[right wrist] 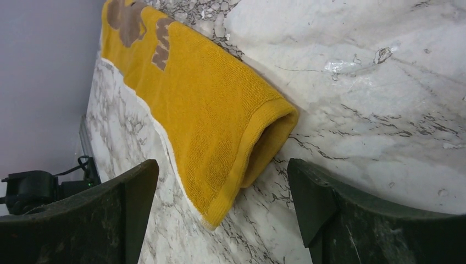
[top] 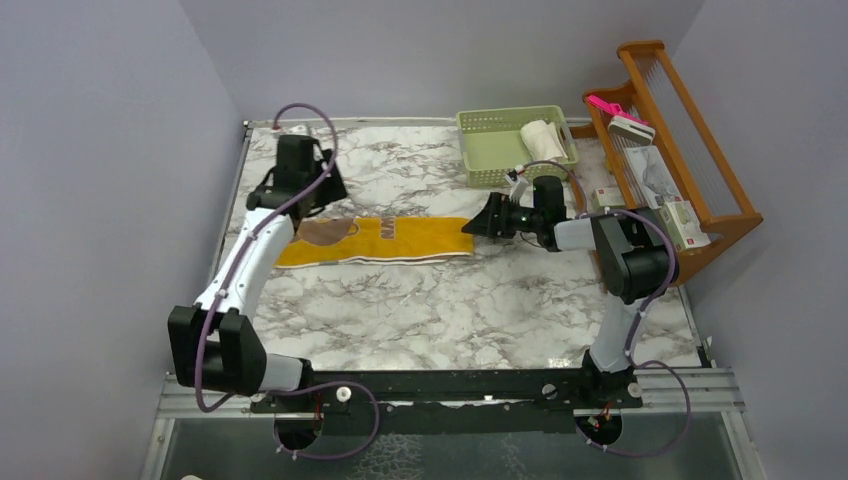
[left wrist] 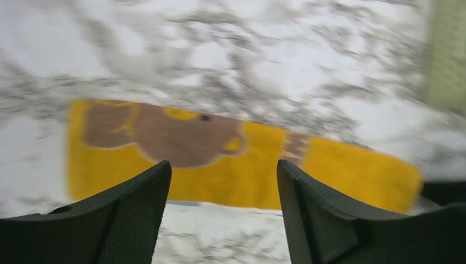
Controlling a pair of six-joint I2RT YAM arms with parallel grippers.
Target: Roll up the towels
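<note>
A yellow towel with brown patterns [top: 420,236] lies folded into a long flat strip across the marble table. My left gripper [top: 325,178] is raised above its left part, fingers apart with nothing between them; its wrist view [left wrist: 223,170] is blurred and looks down on the whole strip. My right gripper [top: 490,218] stands open low at the strip's right end. In the right wrist view, that end [right wrist: 231,143] lies between the spread fingertips, its folded edge slightly lifted off the marble, not visibly gripped.
A green basket [top: 490,150] holding a white rolled towel [top: 543,140] stands at the back right. A wooden rack [top: 735,220] with small items occupies the right side. The front and back-left marble [top: 420,310] are clear.
</note>
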